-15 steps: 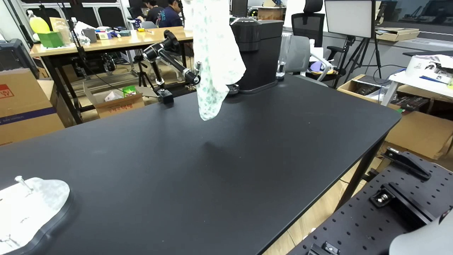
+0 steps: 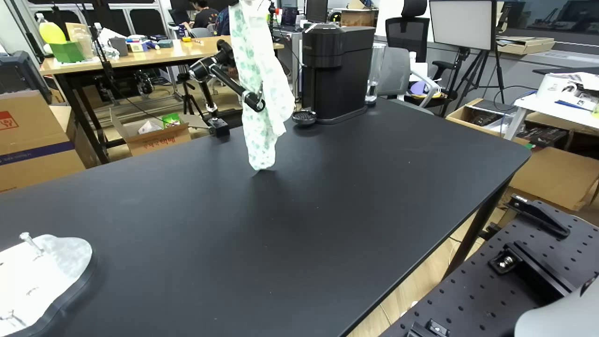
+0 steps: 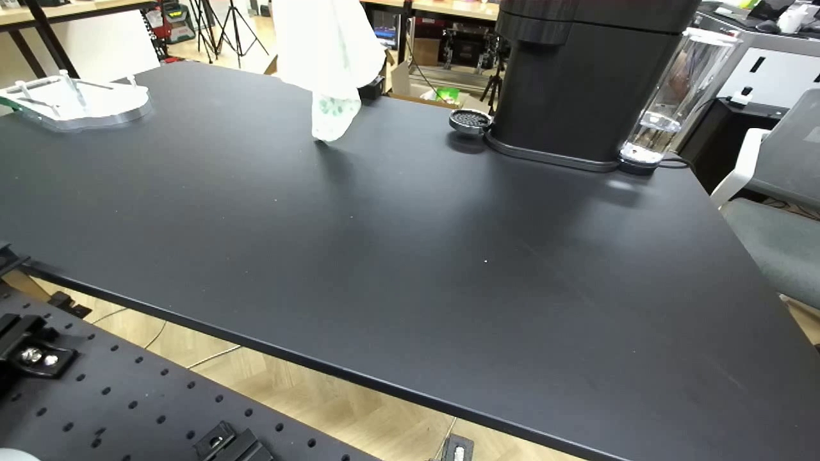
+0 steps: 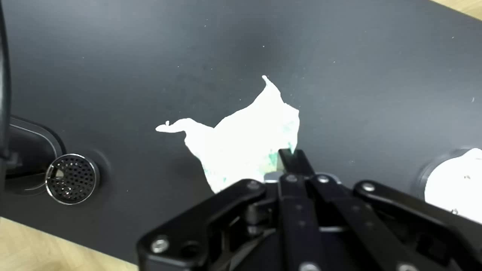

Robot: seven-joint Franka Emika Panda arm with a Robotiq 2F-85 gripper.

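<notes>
A white cloth with a green pattern [image 2: 259, 84] hangs down over the far part of the black table, its lowest corner at or very near the tabletop. From the other side, the same cloth [image 3: 330, 54] drapes in folds, its upper end cut off by the frame. In the wrist view my gripper is shut, with the cloth [image 4: 248, 140] pinched at its fingertips and spreading out below them. The gripper is out of sight in both exterior views.
A black coffee machine [image 3: 592, 84] with a clear water tank [image 3: 661, 123] stands at the back, a round drip tray [image 3: 470, 120] beside it. At the table's other end lies a white board with pegs [image 2: 47, 269]. The middle of the black table [image 2: 314, 224] is bare.
The hanging cloth has come lower and shifted left in exterior view 1, uncovering more of the coffee machine. Its bottom corner now meets or nearly meets its shadow.
</notes>
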